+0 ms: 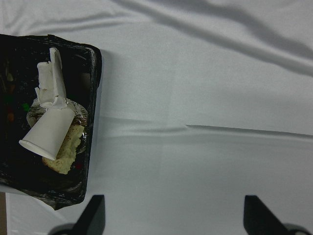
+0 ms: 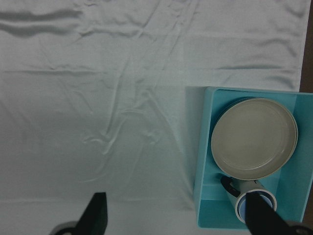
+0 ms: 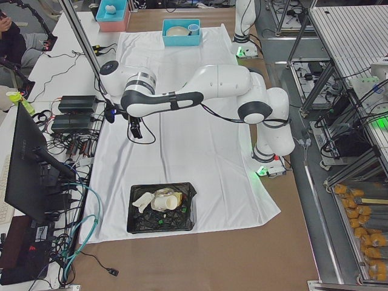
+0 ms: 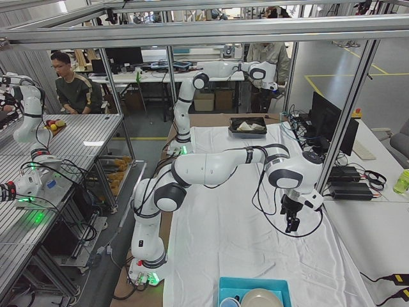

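A black tray [image 3: 139, 221] on the white cloth holds a paper cup [image 1: 48, 132], crumpled paper [image 1: 51, 81], foil and bread [image 1: 66, 156]; in the left wrist view it lies beyond my open left gripper, with nothing between the fingers. A turquoise bin [image 2: 205, 147] holds stacked plates [image 2: 253, 137] and a mug [image 2: 234, 196]; my right gripper stands open above the cloth beside it, empty.
The middle of the white cloth [image 3: 170, 151] is clear. A monitor [image 3: 24, 176], cables and black boxes line one long side; metal frame posts and a neighbouring bench stand around the table.
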